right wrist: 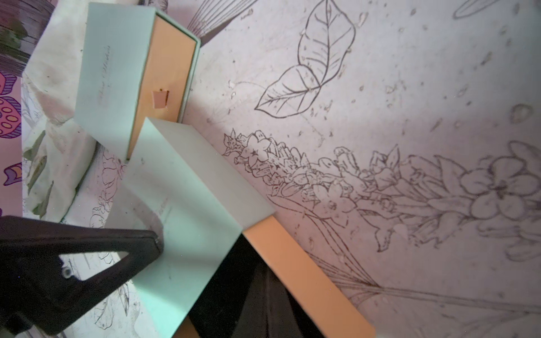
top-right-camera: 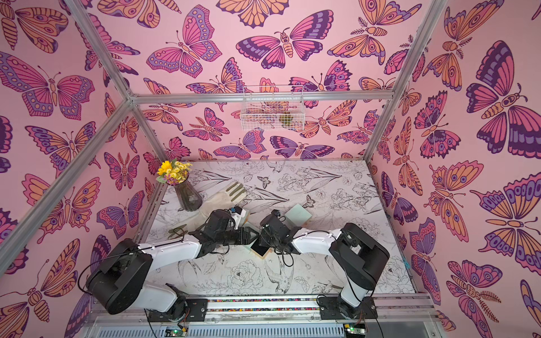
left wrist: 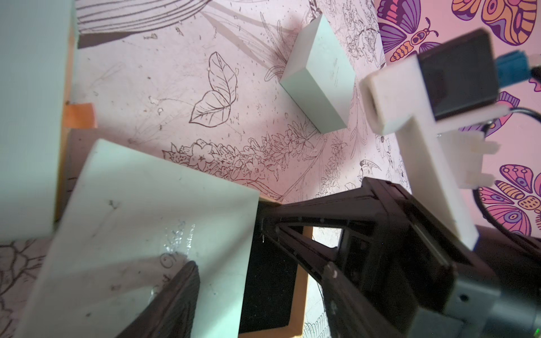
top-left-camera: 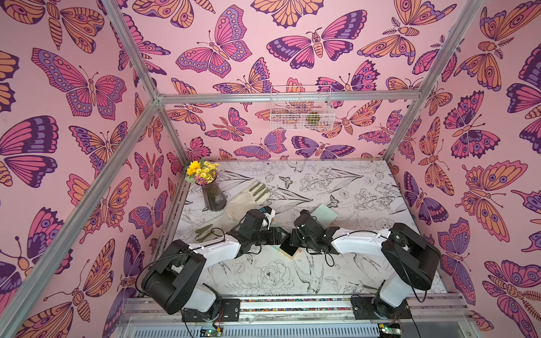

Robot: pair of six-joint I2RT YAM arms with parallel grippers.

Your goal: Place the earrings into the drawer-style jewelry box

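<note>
A mint jewelry box (right wrist: 186,197) lies on the table with its tan drawer (right wrist: 304,276) pulled partly out, showing a black interior (left wrist: 270,287). Over that black interior, my right gripper points down with its fingers together; nothing shows between them. In the left wrist view, the tip of the right gripper reaches the drawer near the box's edge. My left gripper is part open above the box lid, its fingers spread with no object visible between them. No earrings can be made out; the drawer's inside is partly hidden by the grippers.
A second mint box (right wrist: 112,73), its drawer shut, stands close beside the first. Another mint box (left wrist: 321,73) sits farther back. A pale glove (top-left-camera: 239,205) and a flower vase (top-left-camera: 214,197) occupy the left side; the table's right side is clear.
</note>
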